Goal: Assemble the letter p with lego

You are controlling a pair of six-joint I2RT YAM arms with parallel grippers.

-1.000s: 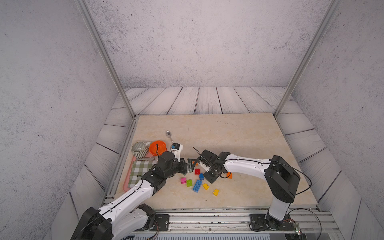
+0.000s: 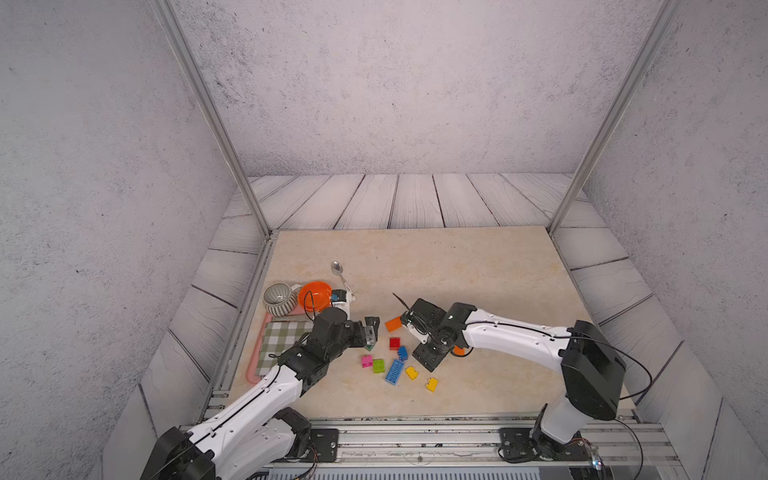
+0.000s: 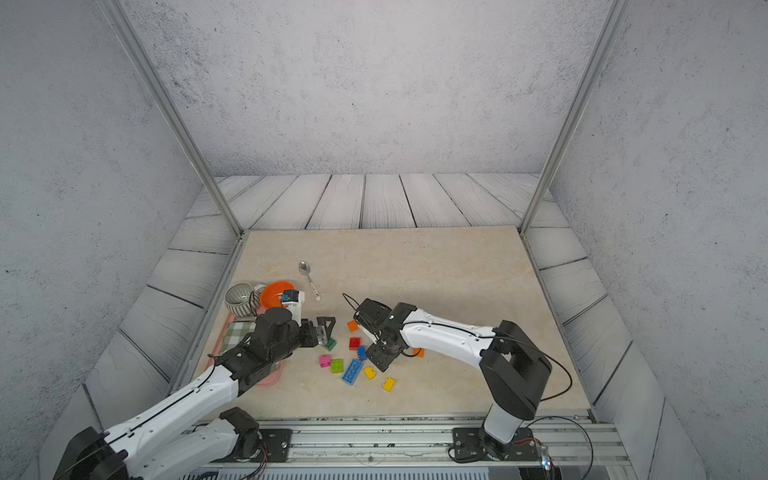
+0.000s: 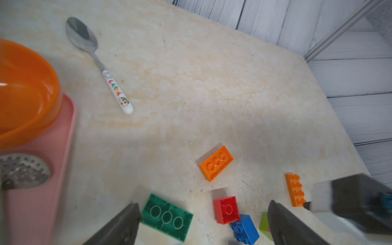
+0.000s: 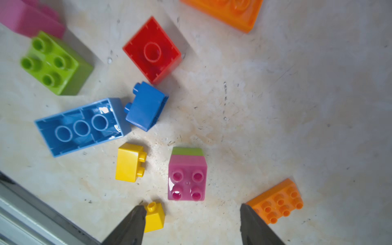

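In the right wrist view a pink brick [image 5: 187,177] sits stacked on a lime brick [image 5: 187,151]. My right gripper hangs just short of this stack, fingers apart and nothing between them. Around it lie a red brick [image 5: 152,51], a small blue brick [image 5: 146,105], a long blue brick [image 5: 81,127], yellow bricks [image 5: 129,162] and an orange brick [image 5: 277,202]. My left gripper is open over the table's left half; a dark green brick [image 4: 166,216] shows between its fingers in the picture, but they do not grip it. Another orange brick [image 4: 216,163] lies beyond.
At the left, an orange bowl [image 2: 315,296], a striped cup [image 2: 280,298] and a pink tray [image 2: 253,372] with a checked cloth crowd the table. A spoon [image 4: 98,61] lies behind them. The back and right of the table are clear.
My right arm has shifted to the right and slightly towards the front, away from the left gripper. The left gripper has drawn back a little to the left. The visible loose bricks stay put.
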